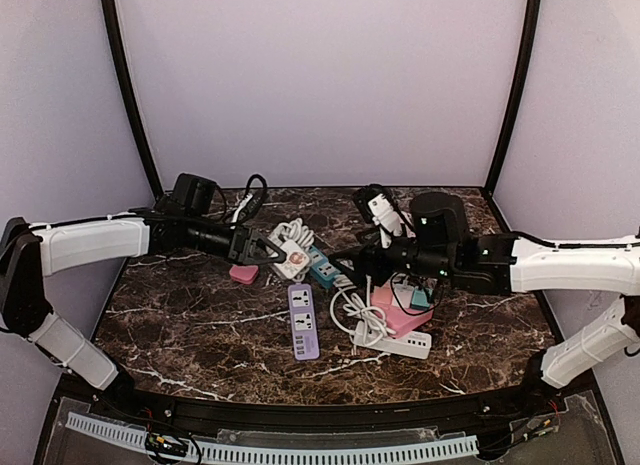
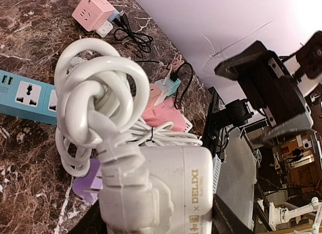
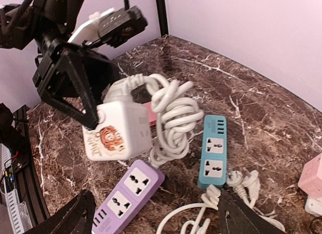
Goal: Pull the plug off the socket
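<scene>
My left gripper (image 1: 262,255) is shut on a white cube socket (image 1: 294,261) printed with an orange figure, held above the table; its coiled white cord (image 2: 100,93) hangs from it. In the right wrist view the cube (image 3: 113,133) is at upper left, above a purple strip (image 3: 126,196). A teal strip (image 3: 213,148) lies behind. My right gripper (image 1: 355,260) stands open above white cables right of the cube, with nothing between its fingers in the right wrist view.
At the right lie a pink block (image 1: 405,320), a small teal adapter (image 1: 421,297), a white strip (image 1: 400,345) and tangled cables. A pink piece (image 1: 243,274) sits at left. The front left table is bare.
</scene>
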